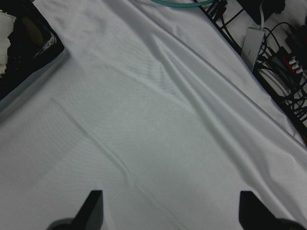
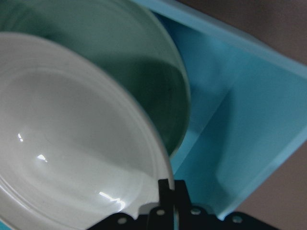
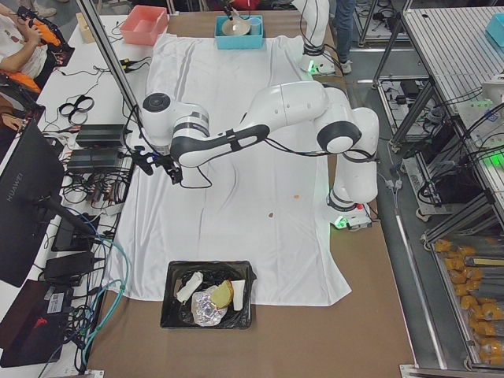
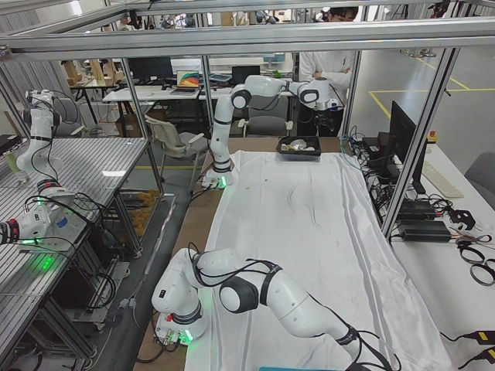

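My right gripper is shut on the rim of a white plate (image 2: 72, 134), which lies over a green dish (image 2: 148, 96) inside the blue bin (image 2: 259, 110) at the back of the table in the left camera view. My left gripper (image 3: 161, 165) hangs open above the white cloth (image 3: 220, 220) at the left side, with nothing between its fingers in its wrist view. A black bin (image 3: 169, 315) at the front holds crumpled foil (image 3: 203, 313), a yellow piece (image 3: 222, 294) and white pieces (image 3: 239, 295).
A pink container (image 3: 143, 24) stands on the side table at the back left. Cables, black devices and a monitor (image 3: 27, 205) line the left edge. The middle of the cloth is mostly clear.
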